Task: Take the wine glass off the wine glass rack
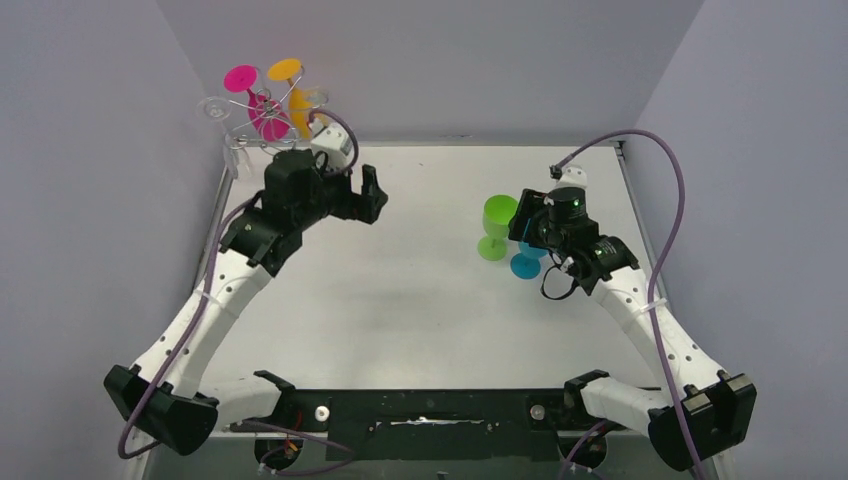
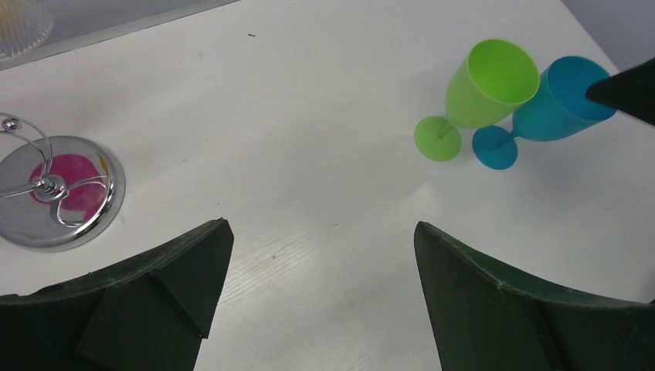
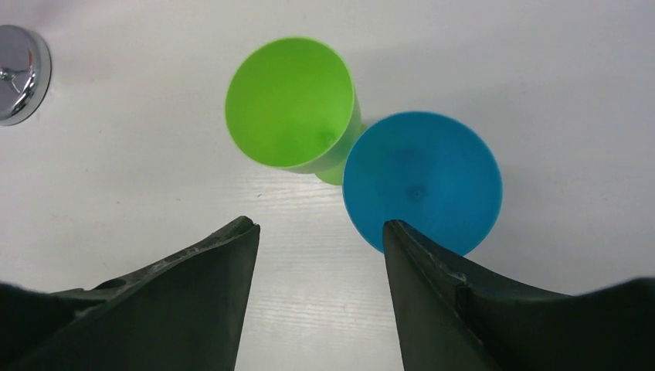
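The metal wine glass rack [image 1: 268, 108] stands at the far left. A pink glass [image 1: 268, 118], an orange glass [image 1: 298, 105] and clear glasses hang upside down from it. My left gripper [image 1: 365, 185] is open and empty, in front of the rack and to its right, hiding the base in the top view. On the right of the table a green glass [image 3: 297, 104] and a blue glass [image 3: 421, 182] stand upright side by side. Above the blue glass hovers my right gripper, its fingers apart with nothing between them.
The rack's round chrome base [image 2: 108, 216] sits on the white table [image 2: 293, 116]. Between the rack and the two standing glasses the table is clear. Grey walls [image 1: 440, 60] close in the back and both sides.
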